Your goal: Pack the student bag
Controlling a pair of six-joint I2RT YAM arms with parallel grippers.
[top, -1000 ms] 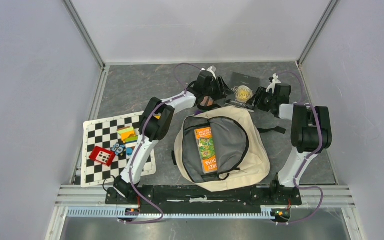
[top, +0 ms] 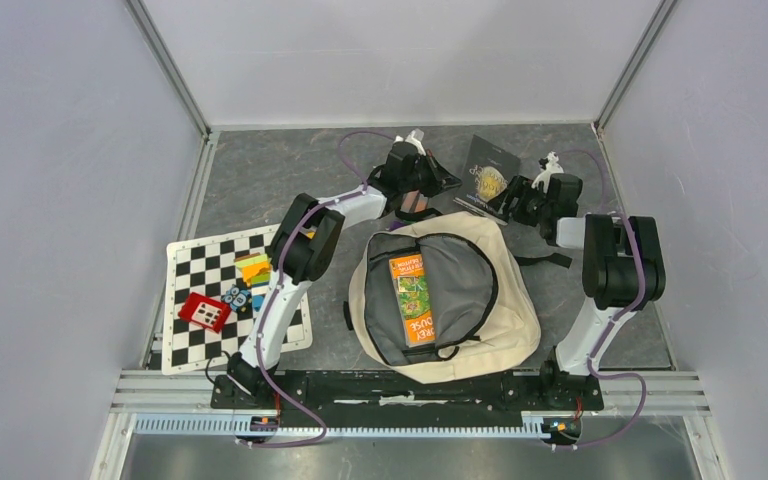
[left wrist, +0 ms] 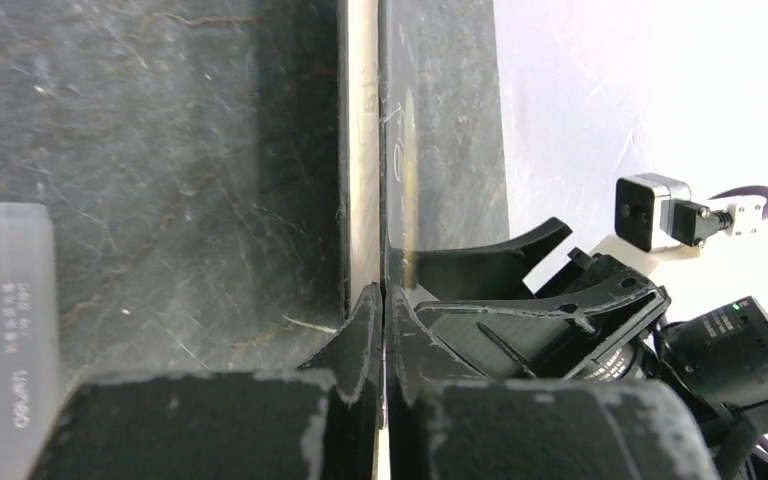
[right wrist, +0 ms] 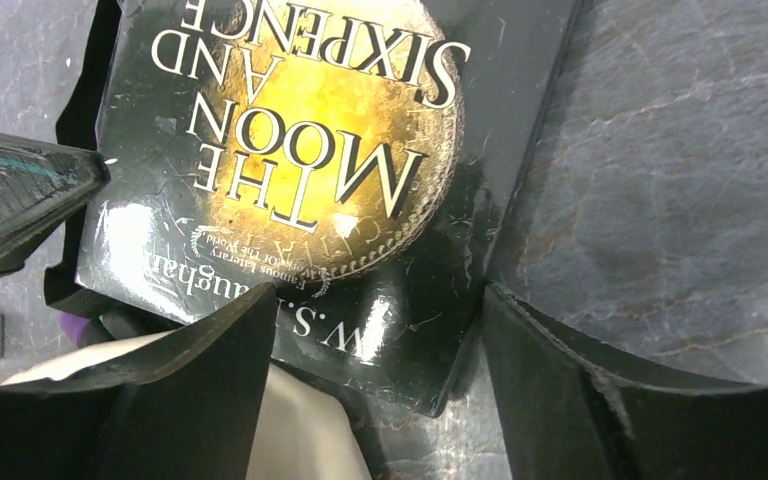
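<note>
The dark book "The Moon and Sixpence" (top: 490,165) (right wrist: 320,170) lies above the cream-and-grey bag (top: 510,310). My left gripper (top: 452,183) is at the book's left; in its wrist view its fingers are shut at the book's edge, with nothing clearly between them. My right gripper (top: 505,195) is at the book's lower right, part open, its fingertips over and beside the cover. An orange book (top: 410,295) is in the bag.
A checkered board (top: 200,260) with a red item (top: 203,312) and small colourful items lies at the left. A black strap (top: 540,260) extends right of the bag. The upper-left floor is clear.
My left gripper has shut beside the book. Its fingers missed the book's left edge and have nothing between them. The book appears slightly shifted and turned. My right gripper has moved slightly down in the top view.
</note>
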